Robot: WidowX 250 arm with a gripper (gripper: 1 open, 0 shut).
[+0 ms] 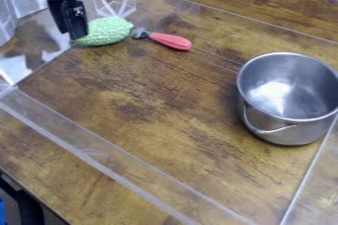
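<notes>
My black gripper (71,26) is at the upper left, low over the table, at the left end of a green knobbly oblong object (107,32). Whether its fingers touch that object or hold it, and how far apart they are, I cannot tell. A pink-handled utensil (169,40) with a metal head lies just right of the green object.
A large steel pot (287,99) stands on the right side of the wooden table (158,130). Clear plastic borders edge the table. The middle and lower part are bare.
</notes>
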